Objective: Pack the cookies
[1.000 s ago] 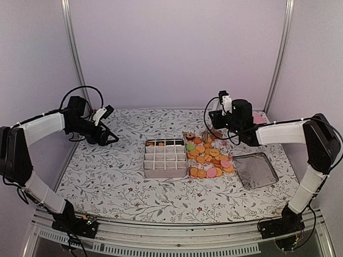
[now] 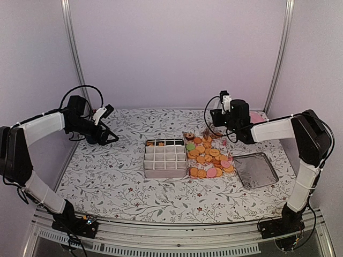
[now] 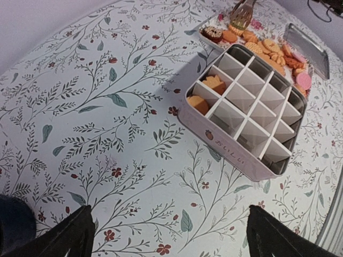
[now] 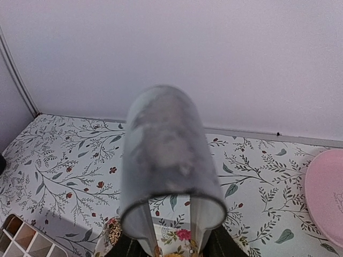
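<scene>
The pink box (image 3: 230, 152) is divided by white walls into small compartments, and orange cookies (image 3: 214, 83) lie in two at its corner nearest the left arm; the others in view look empty. Loose cookies (image 2: 201, 151) of several shapes cover a tray right of the box. Above the tray's back part, my right gripper is shut on metal tongs (image 4: 166, 144), whose slotted end (image 3: 242, 15) points down at the cookies. Whether that end touches a cookie cannot be told. Far to the left, my left gripper stands open and empty.
An empty metal tray (image 2: 256, 170) lies to the right of the cookies. Behind the right arm there is a pink round plate (image 4: 327, 193). The table between the left gripper and the box is clear, as is its front.
The right arm has shifted slightly, with the tongs staying near the tray's back. The left arm, box and loose cookies look unchanged.
</scene>
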